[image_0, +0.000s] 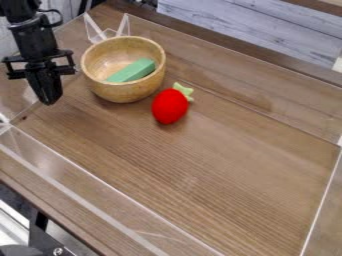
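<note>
My black gripper (40, 72) hangs at the upper left over the table edge, its tip just left of a wooden bowl (123, 90). Whether its fingers are open or shut is hard to make out. In the bowl lies a pale green block (131, 71). To the bowl's lower right sits a red tomato-like object (170, 107) with a light green piece (185, 92) behind it.
The wooden tabletop (227, 180) is clear across the right and lower parts of the view. A white wire-like shape stands behind the bowl at the top left.
</note>
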